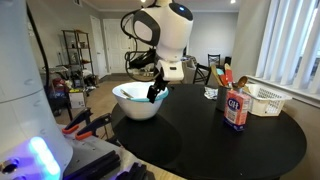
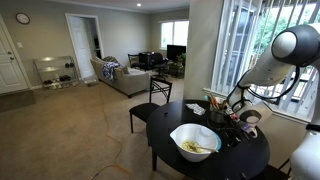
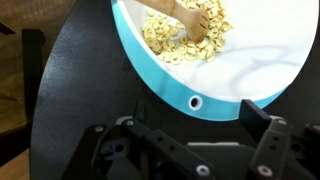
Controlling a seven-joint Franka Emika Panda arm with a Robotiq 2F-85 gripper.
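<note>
A white bowl with a light blue outer side fills the upper part of the wrist view. Inside it lie small pale yellow pieces and a wooden utensil. My gripper is open, its fingers spread along the bowl's near side, with nothing held between them. In exterior view 1 the gripper hangs low at the right side of the bowl; whether it touches the rim cannot be told. The bowl stands near the table edge in exterior view 2, the utensil leaning in it.
A red and blue carton stands right of the bowl on the dark round table. Behind it are a utensil holder and a white basket. The table's middle is bare. A black chair stands close to the table.
</note>
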